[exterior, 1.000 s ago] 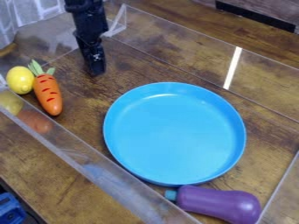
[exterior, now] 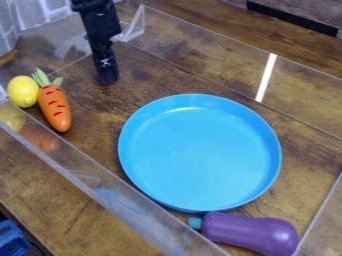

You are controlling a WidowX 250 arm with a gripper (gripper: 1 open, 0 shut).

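Observation:
The black gripper (exterior: 106,64) reaches down from the top left and hovers low over the wooden table, behind a toy carrot and lemon. Its fingertips are small and dark, and nothing is visible held in them. An orange carrot (exterior: 55,106) with green leaves lies at the left, beside a yellow lemon (exterior: 23,91). A large, empty blue plate (exterior: 199,150) sits right of centre. A purple eggplant (exterior: 255,233) lies at the front right, below the plate.
Clear plastic walls (exterior: 100,188) border the work area. The wooden table (exterior: 194,70) is bare between the gripper and the plate and toward the back right. A blue object (exterior: 11,240) is partly visible outside the wall at bottom left.

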